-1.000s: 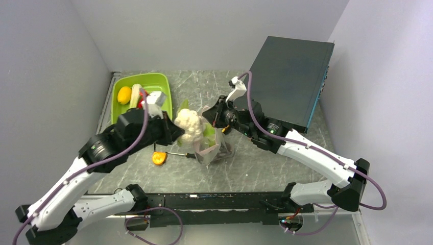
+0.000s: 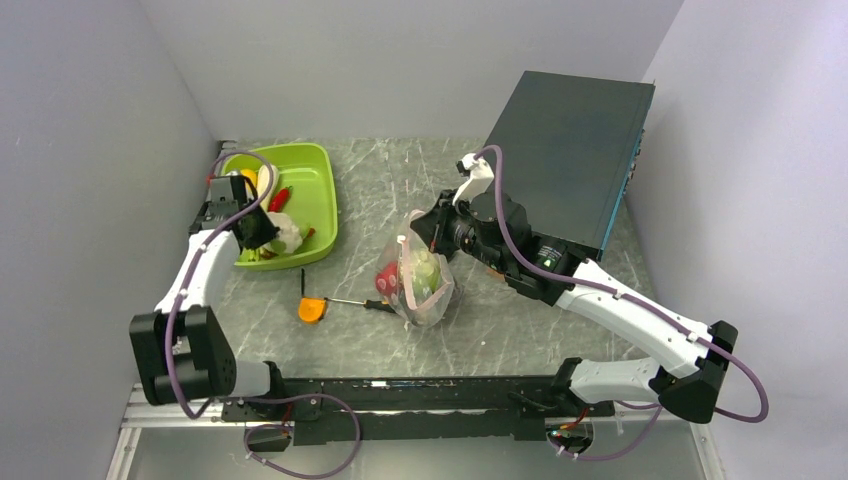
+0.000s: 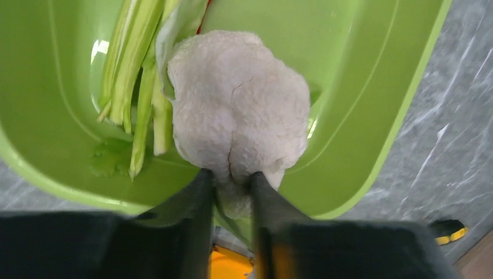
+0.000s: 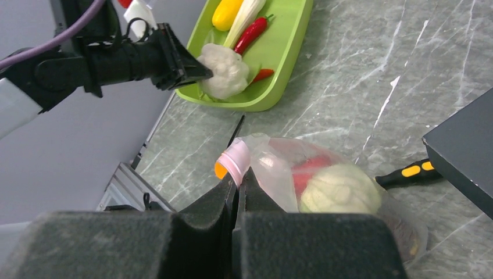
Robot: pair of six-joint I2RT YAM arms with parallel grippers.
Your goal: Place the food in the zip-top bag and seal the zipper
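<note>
The clear zip top bag (image 2: 430, 312), pink along its edge, stands on the counter with a red food and a pale green one inside. My right gripper is shut on the pink zipper edge (image 4: 237, 158). Low in the green tub (image 2: 322, 200) lies a white cauliflower (image 3: 241, 102). My left gripper reaches over the tub's near end, its fingertips on either side of the cauliflower's narrow part. Whether they still press on it does not show.
The tub also holds green stalks (image 3: 136, 64), a red chili (image 4: 253, 35) and a yellow food (image 4: 227, 14). An orange tape measure (image 2: 312, 310) and a screwdriver (image 2: 378, 305) lie between tub and bag. A large dark box (image 2: 570, 150) fills the back right.
My left gripper has carried the cauliflower from beside the bag leftward and down into the tub. The right gripper has moved slightly right with the bag's edge.
</note>
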